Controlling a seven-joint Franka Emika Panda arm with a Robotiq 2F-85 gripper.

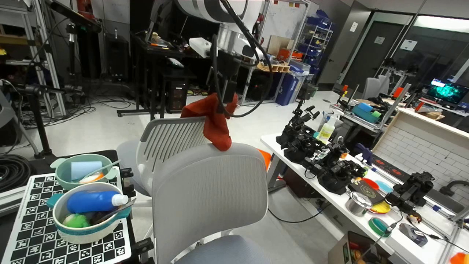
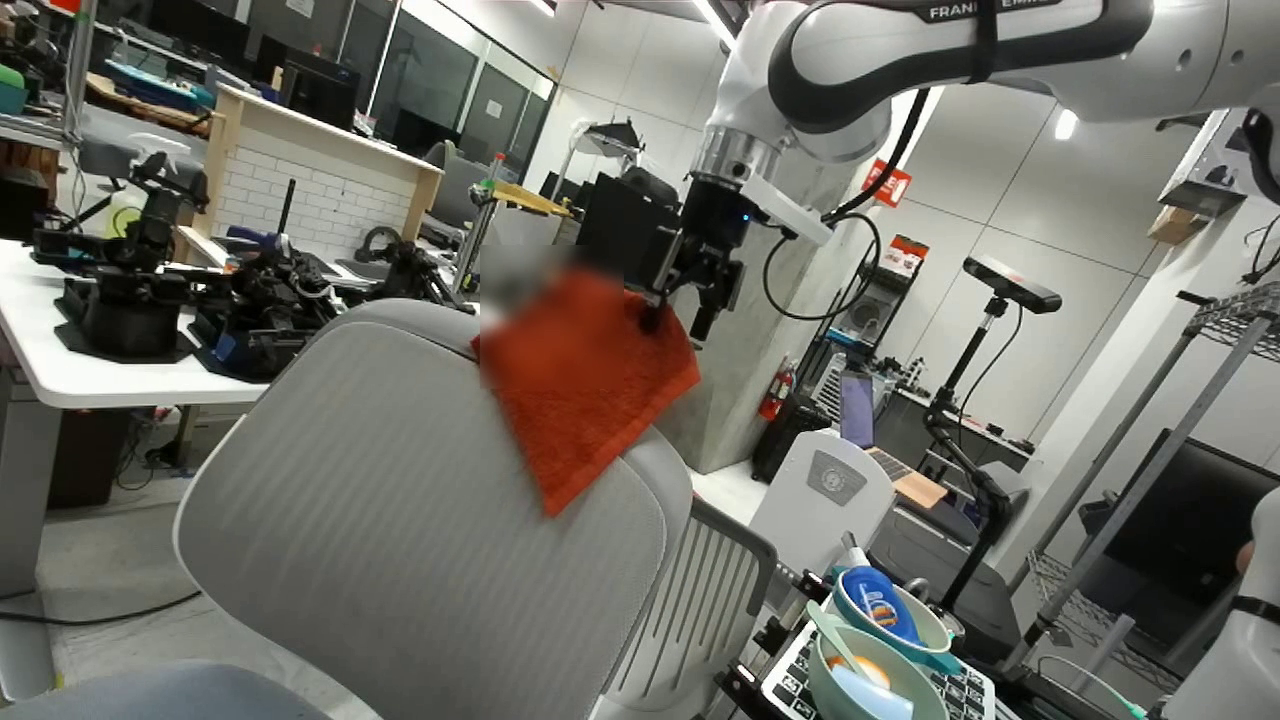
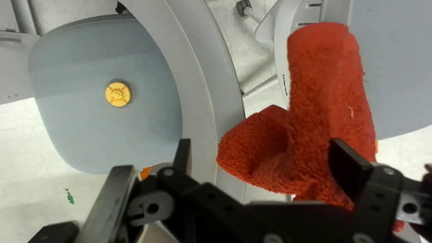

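A red-orange towel hangs bunched at the tops of two grey chairs, its lower corner over the nearer backrest. In exterior view 2 it spreads wider over that backrest, its upper part blurred. My gripper points down at the towel's upper right, fingers apart. From the wrist, the gripper is open. Its right finger overlaps the folded towel, while the left finger stands clear of the cloth. Whether the right finger touches the towel cannot be told.
A yellow round piece rests on a chair seat. Bowls, one with a blue bottle, stand on a patterned board to the left. A white table with black devices stands right. Floor shows between.
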